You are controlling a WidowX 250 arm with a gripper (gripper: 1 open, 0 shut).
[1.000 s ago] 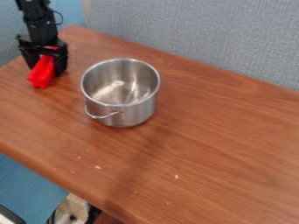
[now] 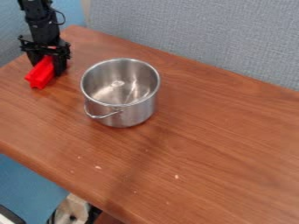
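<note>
My black gripper (image 2: 47, 58) reaches down at the upper left of the table, shut on a red block (image 2: 40, 76) that lies at or just above the wood, its front end poking out below the fingers. To the right of it stands an empty steel pot (image 2: 121, 106) with a wire handle on its near side, apart from the block.
The wooden table (image 2: 211, 157) is clear on the right and in the foreground. A grey padded wall (image 2: 205, 39) runs along the back edge. The table's left edge drops to a blue floor.
Over the last second my gripper has shifted slightly with the red block. The pot stays where it was.
</note>
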